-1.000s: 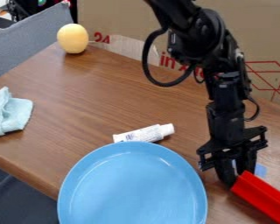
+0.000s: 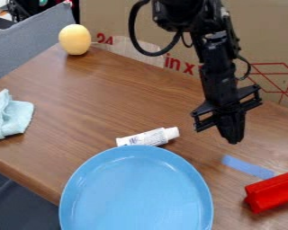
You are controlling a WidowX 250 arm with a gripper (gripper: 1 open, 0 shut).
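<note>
My black gripper (image 2: 230, 128) hangs above the wooden table at the right, above and left of a red object (image 2: 272, 190) lying at the right edge, and apart from it. The gripper appears shut, with nothing seen between its fingers. A white tube (image 2: 144, 137) lies at the upper edge of a blue plate (image 2: 134, 202). A strip of blue tape (image 2: 247, 166) is on the table between the gripper and the red object.
A round yellow object (image 2: 75, 39) stands at the back left. A light blue cloth (image 2: 4, 117) lies on the left edge. A cardboard box (image 2: 276, 45) walls the back. The table's middle is clear.
My gripper has risen and moved back, away from the red object, which now lies slightly farther right and at a flatter angle, exposing the blue tape.
</note>
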